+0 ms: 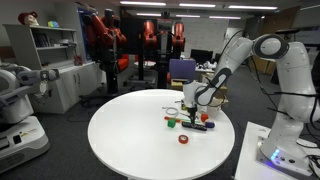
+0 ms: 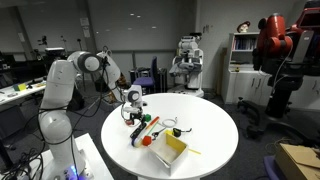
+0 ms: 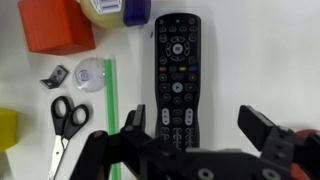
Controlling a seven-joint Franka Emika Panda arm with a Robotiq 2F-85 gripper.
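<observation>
My gripper is open above a black remote control (image 3: 178,80), its two dark fingers apart on either side of the remote's lower end. Nothing is held between them. In the wrist view the remote lies lengthwise on the white table, buttons up, its lower tip partly hidden by the gripper body. From the first exterior view, the gripper (image 1: 190,119) hangs low among the small objects at the table's right side.
Left of the remote lie a red block (image 3: 58,26), a green straw-like stick (image 3: 111,105), scissors (image 3: 67,130) and a clear round item (image 3: 90,74). A purple-and-yellow object (image 3: 118,10) sits near its top. A box (image 2: 171,154) stands on the table (image 2: 215,140), whose far side is largely clear.
</observation>
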